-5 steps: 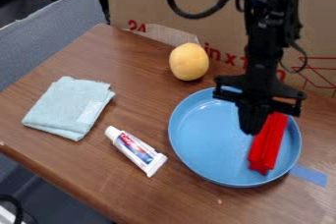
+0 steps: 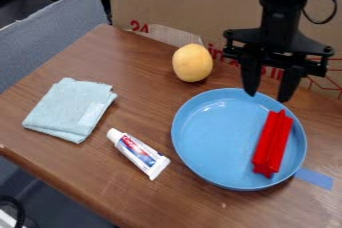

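My black gripper (image 2: 267, 84) hangs above the back of a blue plate (image 2: 211, 144), its two fingers spread apart with nothing seen between them. A red oblong object (image 2: 271, 144) lies on the right half of the plate, below the gripper. A yellow oval object (image 2: 193, 63) rests on the wooden table left of the gripper. A white toothpaste tube (image 2: 138, 155) lies left of the plate, and a folded pale blue cloth (image 2: 67, 114) is at the left.
A cardboard box (image 2: 178, 7) stands along the back of the table (image 2: 120, 71). A piece of blue tape (image 2: 311, 179) is at the right. The back left of the table is clear.
The gripper has risen from low over the plate beside the red object toward the back, and its fingers now appear further apart. The objects on the table look unmoved.
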